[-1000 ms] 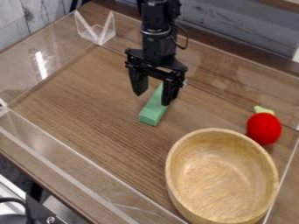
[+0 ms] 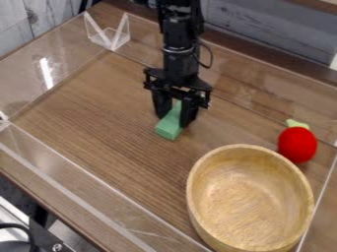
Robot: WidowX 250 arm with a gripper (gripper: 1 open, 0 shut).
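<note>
My black gripper point(image 2: 176, 106) is low over the middle of the wooden table, shut on a small green block point(image 2: 168, 128), whose lower part shows beneath the fingers. Its upper part is hidden by the gripper.
A large tan bowl point(image 2: 250, 176) fills the lower right. A red tomato-like object point(image 2: 298, 146) with a pale green top lies at the right. A clear plastic item point(image 2: 108, 30) stands at the upper left. The table's left half is mostly clear.
The fingers, earlier spread on either side of the green block, have come together on it. The block looks slightly shifted and is more covered by the gripper.
</note>
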